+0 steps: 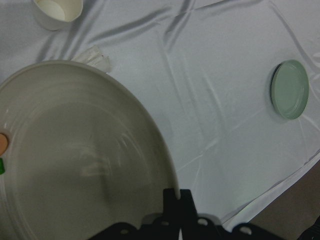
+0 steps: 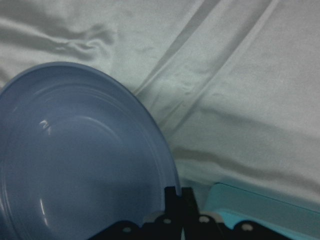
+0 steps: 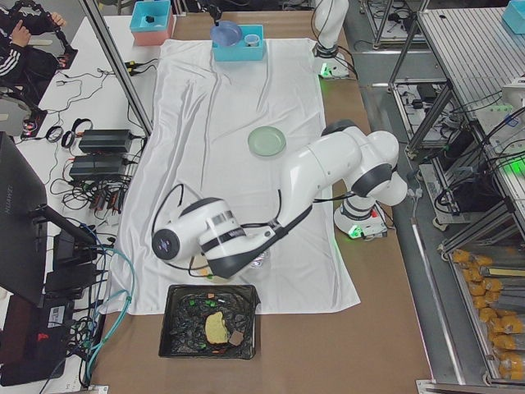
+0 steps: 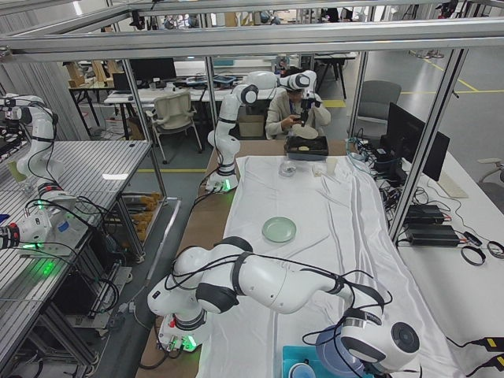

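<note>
My left gripper is shut on the rim of a cream plate (image 1: 85,150), which has small orange and green pieces at its edge; in the camera right view this plate (image 4: 307,131) hangs near the black tray (image 4: 305,148). My right gripper is shut on the rim of a blue plate (image 2: 80,150), raised at the teal bin (image 3: 238,52) at the far end in the camera left view. A green plate (image 3: 267,140) lies on the white cloth. The arm mostly hides the cream plate in the camera left view.
The black tray in the camera left view holds a yellow piece (image 3: 216,327) and small items. A white cup (image 1: 57,12) and a clear wrapper (image 1: 92,57) lie on the cloth. A light blue cup (image 3: 252,39) sits in the bin. The cloth's middle is largely clear.
</note>
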